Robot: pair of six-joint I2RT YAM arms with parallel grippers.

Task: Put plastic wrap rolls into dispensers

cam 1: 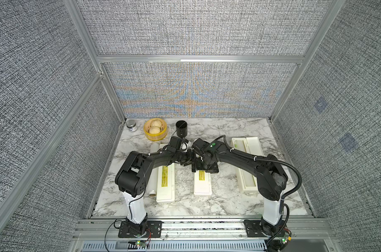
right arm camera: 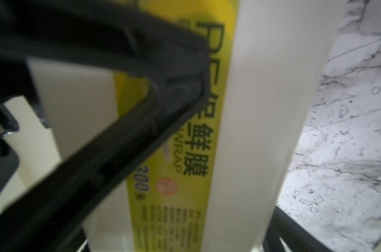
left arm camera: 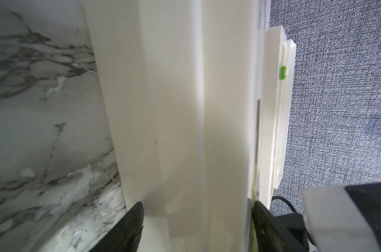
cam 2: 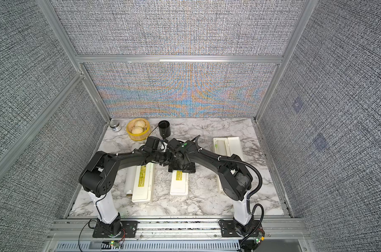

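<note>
In the top left view, the middle dispenser, a closed white box (cam 1: 202, 188) with a yellow label, lies lengthwise under both grippers. My left gripper (cam 1: 192, 158) is at its far part from the left. Its fingers stand apart at either side of the white box (left arm camera: 182, 147) in the left wrist view; contact cannot be told. My right gripper (cam 1: 206, 168) is above the same box, open, its fingertips low on both sides of the labelled box (right arm camera: 257, 105). A black finger of the left gripper crosses the label. A wrap roll (cam 1: 152, 187) lies at left.
Beside the roll is another closed, labelled dispenser (cam 1: 165, 193). An open dispenser (cam 1: 240, 184) lies at right, partly under the right arm; its contents are unclear. A bamboo basket (cam 1: 146, 133), black cup (cam 1: 181, 129) and small jar (cam 1: 131, 124) stand at the back.
</note>
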